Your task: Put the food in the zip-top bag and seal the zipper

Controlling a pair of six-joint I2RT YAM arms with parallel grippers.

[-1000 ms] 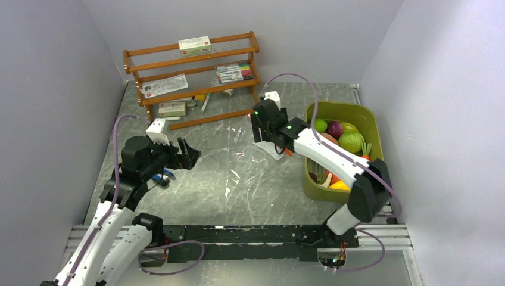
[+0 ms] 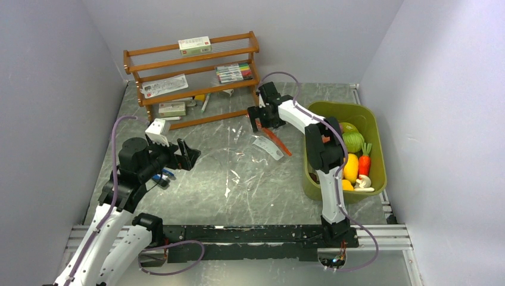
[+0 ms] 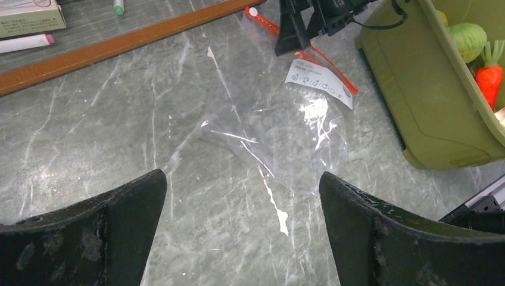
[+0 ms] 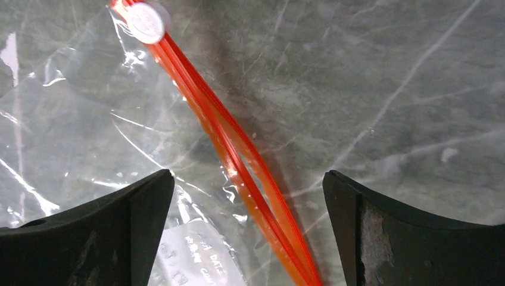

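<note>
The clear zip bag (image 3: 268, 131) lies flat and empty-looking on the grey table, its white label (image 3: 320, 80) beside a red zipper strip. In the right wrist view, the red zipper (image 4: 229, 143) runs diagonally between my fingers, with a round white slider (image 4: 147, 22) near its upper end. My right gripper is open above the strip, nothing held. Over the table's left part my left gripper stands open, empty, apart from the bag. Toy food, including a carrot (image 2: 364, 164), a cabbage (image 2: 353, 142) and a mushroom (image 2: 362, 182), fills the green bin (image 2: 379, 149).
A wooden rack (image 2: 196, 87) with boxes and markers stands at the back left, its base bar close to the zipper's slider end. Blue-handled tools (image 2: 164, 177) lie under the left arm. The table's front middle is free.
My right arm has swung in from the right, and its gripper has come down toward the bag's zipper, uncovering more of the red strip. The left arm has stayed put.
</note>
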